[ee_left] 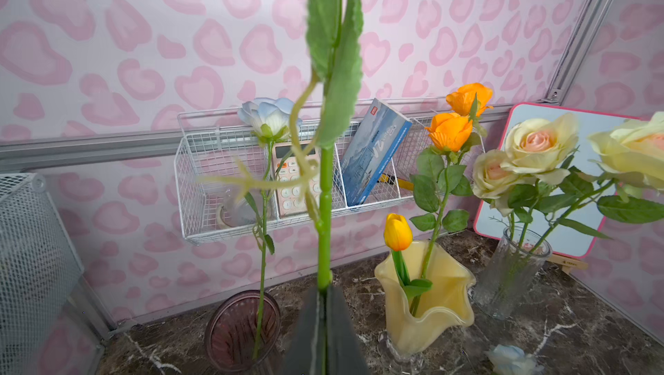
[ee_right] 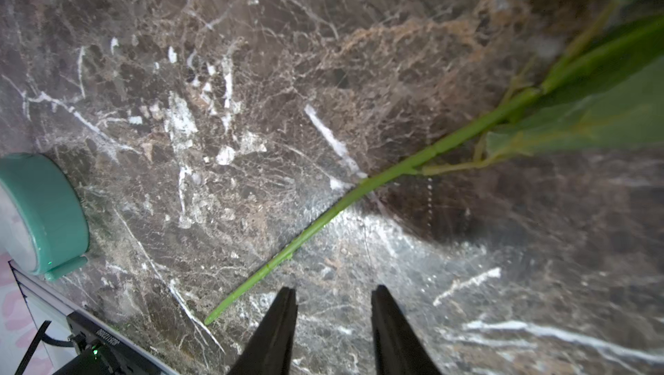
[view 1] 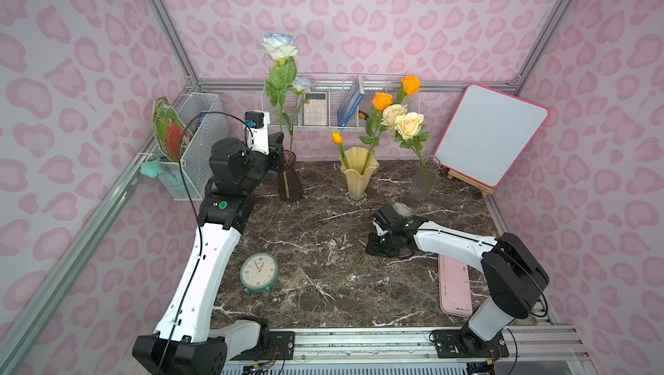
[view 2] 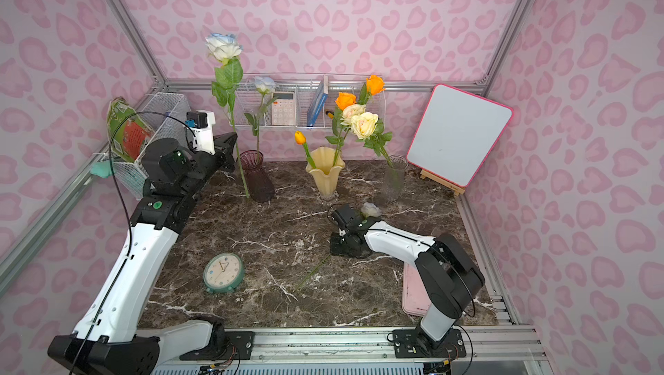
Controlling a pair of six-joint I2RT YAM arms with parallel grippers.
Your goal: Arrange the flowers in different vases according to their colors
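Note:
My left gripper is shut on the green stem of a tall blue-white rose (view 1: 279, 46), held upright. The stem overlaps the purple vase (view 1: 290, 184) in the top left view but hangs left of it in the top right view, so it is not inside. A smaller blue rose (ee_left: 268, 117) stands in that vase. The yellow vase (ee_left: 415, 326) holds an orange tulip and orange roses; cream roses (view 1: 408, 124) are in the clear vase (view 1: 424, 180). Another pale blue rose (view 2: 370, 209) lies on the table. Above its stem (ee_right: 332, 212), my right gripper is open and empty.
A green clock (view 1: 259, 272) sits at the front left, and a pink case (view 1: 454, 285) lies under the right arm. At the back right leans a whiteboard (view 1: 491, 133). Wire baskets line the back and left walls. The table's centre front is clear.

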